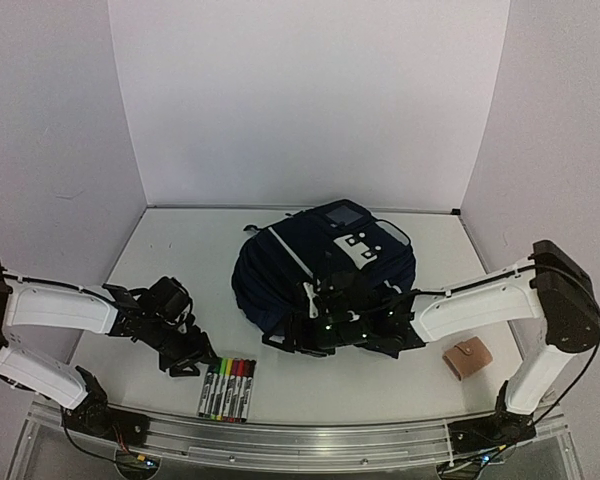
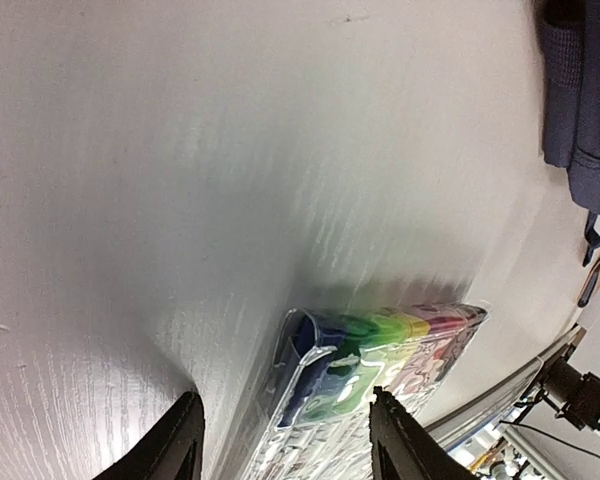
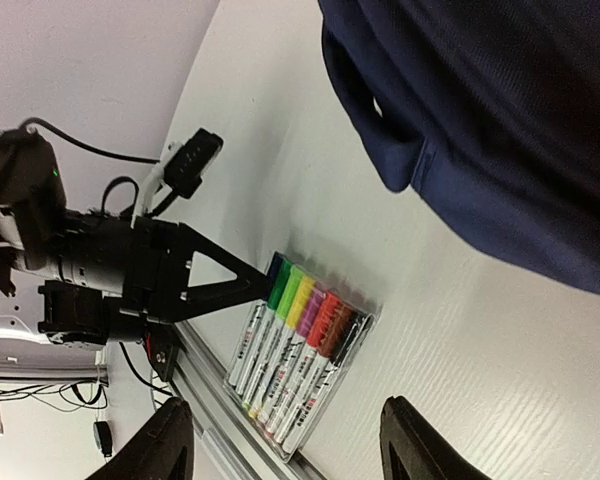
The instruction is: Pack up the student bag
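Note:
A flat clear pack of coloured markers lies near the front edge, left of centre. Over its upper left corner is my left gripper, open; in the left wrist view its fingers are apart, with the pack beyond and partly between them, not clamped. The dark blue bag lies mid-table, its opening covered by the flap. My right gripper is over the bag's front edge, and in the right wrist view it is open and empty, the pack lying beyond it.
A brown wallet lies at the right of the table. The metal rail runs along the front edge. White table surface is clear on the far left and between the bag and the rail.

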